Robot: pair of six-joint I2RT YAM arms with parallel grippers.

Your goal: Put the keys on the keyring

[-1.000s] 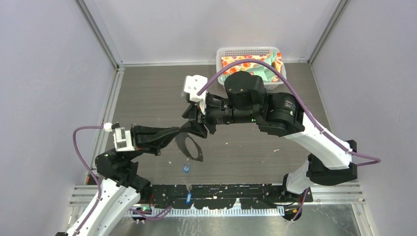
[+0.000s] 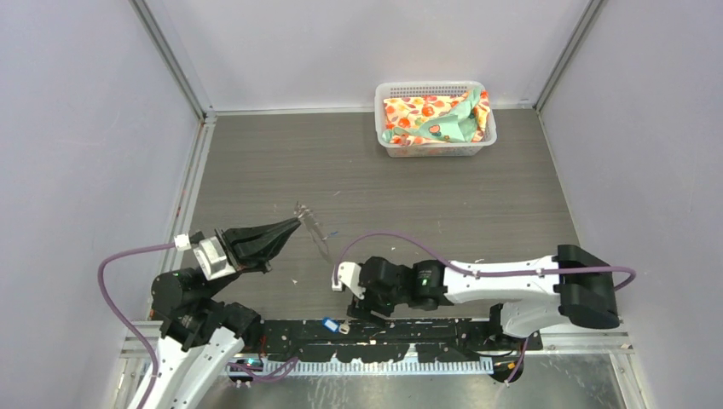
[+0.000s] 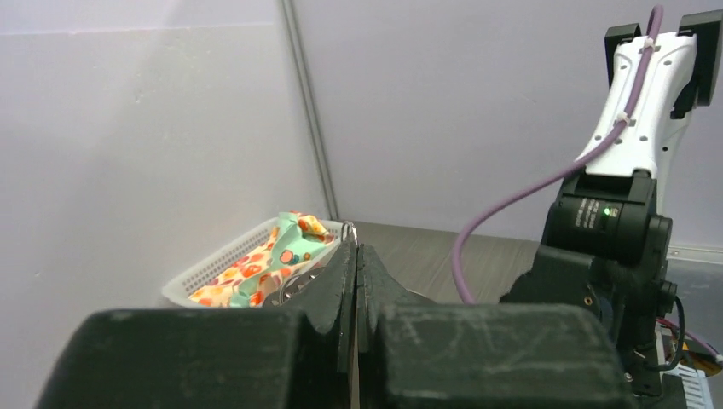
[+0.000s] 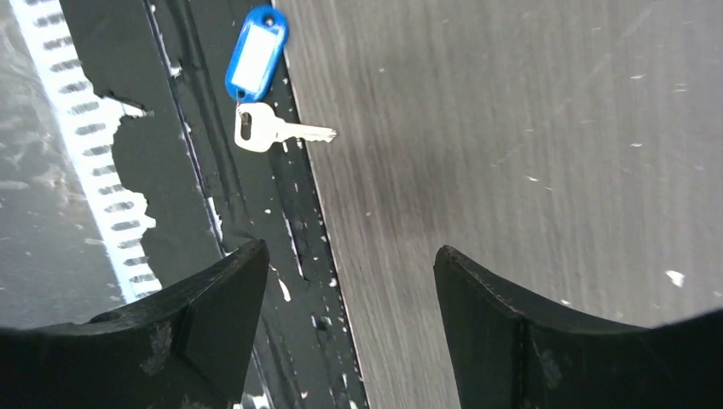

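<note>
My left gripper (image 2: 297, 221) is raised at the left, shut, with a metal keyring (image 3: 348, 228) at its fingertips and a blurred strand hanging below in the top view. Low at the front, my right gripper stands open with nothing between its fingers. In the right wrist view, a silver key (image 4: 281, 132) with a blue tag (image 4: 256, 53) lies ahead of those fingers, on the table's dark front edge where it meets the wood.
A white basket (image 2: 384, 136) with patterned cloths stands at the back right. The middle of the table (image 2: 435, 196) is clear. A white ruler-like strip (image 4: 111, 204) runs along the front edge.
My right arm has moved from beside the left gripper down to the front, near the loose key. The left gripper has dipped slightly and moved a little left.
</note>
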